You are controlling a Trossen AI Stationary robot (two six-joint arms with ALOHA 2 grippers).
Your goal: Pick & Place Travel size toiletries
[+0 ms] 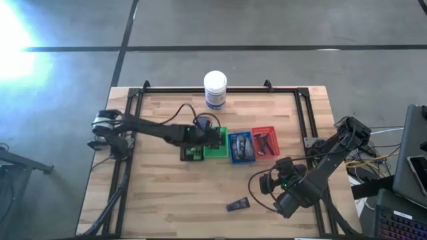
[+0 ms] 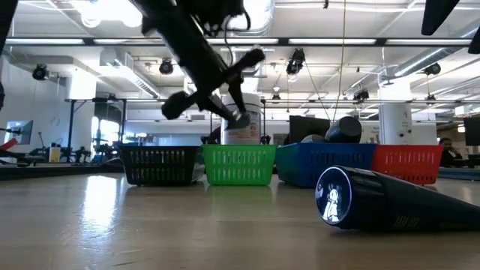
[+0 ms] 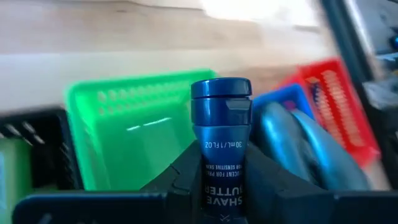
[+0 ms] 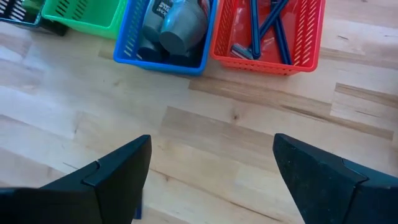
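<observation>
In the left wrist view, my left gripper is shut on a dark blue shave butter tube (image 3: 221, 137), its capped end pointing away from the fingers. The tube overlaps the right part of the empty green basket (image 3: 84, 134) in that view. From above, the left arm's end covers the black basket's upper part and reaches the green one. A second dark tube (image 1: 238, 205) lies on the table, its round cap facing the low camera. My right gripper stands open over bare wood, nothing between its fingers.
Right of the green basket stand a blue basket (image 4: 163, 65) with grey items and a red basket (image 4: 267, 67) with razors. The black basket (image 2: 159, 166) holds green items. A white canister (image 1: 215, 90) stands at the back. Front table is mostly clear.
</observation>
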